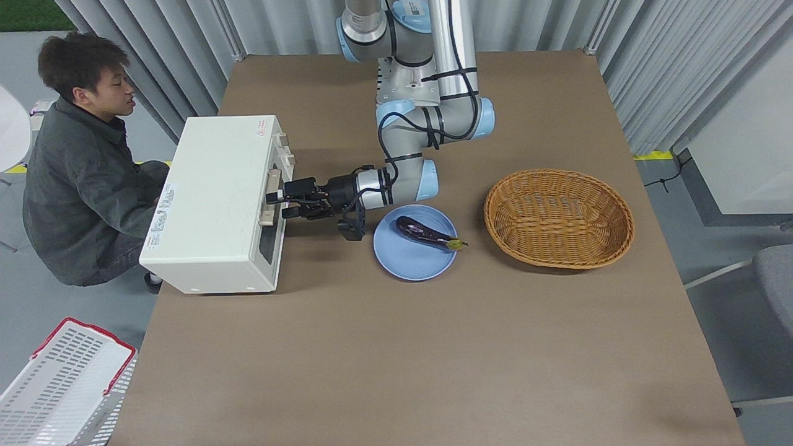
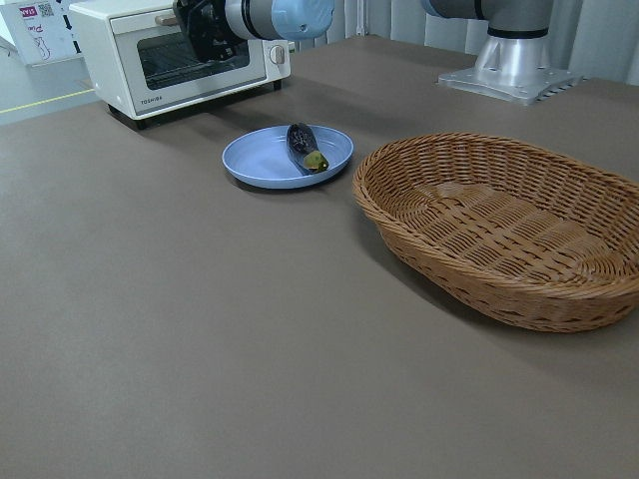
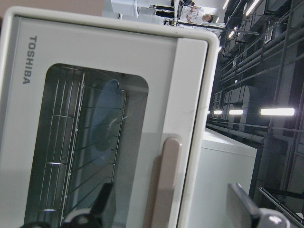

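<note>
A white Toshiba toaster oven (image 1: 204, 201) stands on the table's left with its door (image 2: 162, 85) closed. Its handle (image 3: 165, 185) is between my open gripper's fingertips (image 3: 104, 203) in the wrist view, with wide gaps on both sides, the gripper (image 1: 277, 202) being at the front of the oven. The fingers do not touch it. An eggplant (image 1: 422, 231) lies on a blue plate (image 1: 405, 262) to the right of the oven.
A wicker basket (image 1: 558, 219) stands right of the plate. The near part of the table (image 1: 431, 357) is bare. A person (image 1: 89, 193) crouches beyond the oven at the left.
</note>
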